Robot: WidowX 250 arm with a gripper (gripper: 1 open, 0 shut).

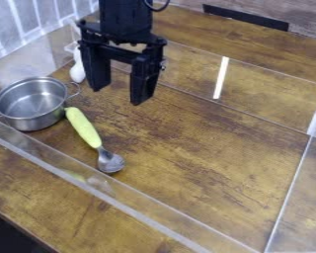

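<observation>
The black gripper (pixel 118 79) hangs over the upper left of the wooden table, above and behind a spoon with a pale yellow-green handle (pixel 82 126) and a metal head. A small steel pot (pixel 32 104) sits at the left, beside the spoon. The gripper's two dark finger blocks point down, apart from each other; whether anything is between them is hard to see, but nothing shows.
A white object (pixel 78 69) stands behind the pot, partly hidden by the gripper. Clear plastic walls edge the wooden table (pixel 213 148), whose middle and right are bare.
</observation>
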